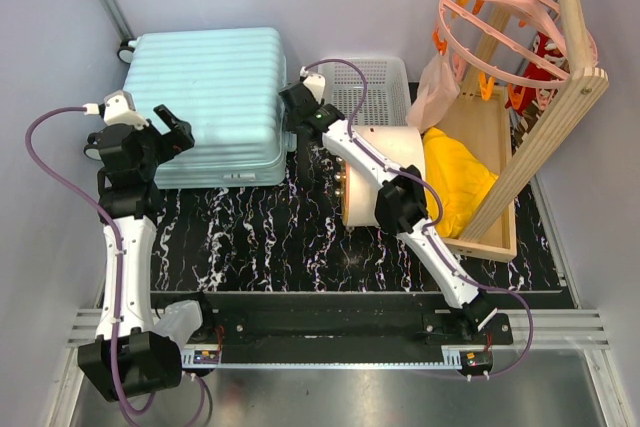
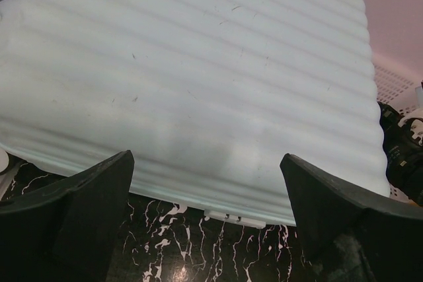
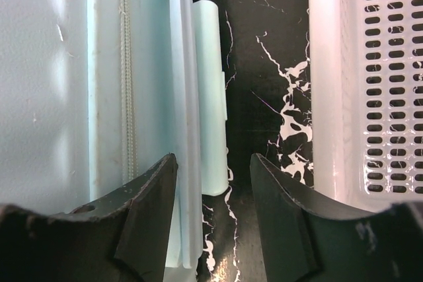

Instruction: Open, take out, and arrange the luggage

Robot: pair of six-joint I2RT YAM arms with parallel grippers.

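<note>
The pale mint ribbed suitcase [image 1: 205,97] lies closed at the left of the top view, its ribbed lid filling most of the left wrist view. My left gripper [image 1: 172,127] is over its left part, open, with nothing between its fingers. My right gripper [image 1: 296,112] is at the suitcase's right side. In the right wrist view its fingers are apart, low by a narrow rim [image 3: 186,130] along that side, with a zip [image 3: 127,97] to the left. Whether the rim sits between them is unclear.
A white perforated basket [image 1: 385,87] stands right of the suitcase. A large cream cylindrical object [image 1: 362,202] lies below it. A wooden rack [image 1: 535,147] with pink hanger and yellow cloth [image 1: 455,177] stands at the right. Bare dark marble [image 1: 250,247] is at the front centre.
</note>
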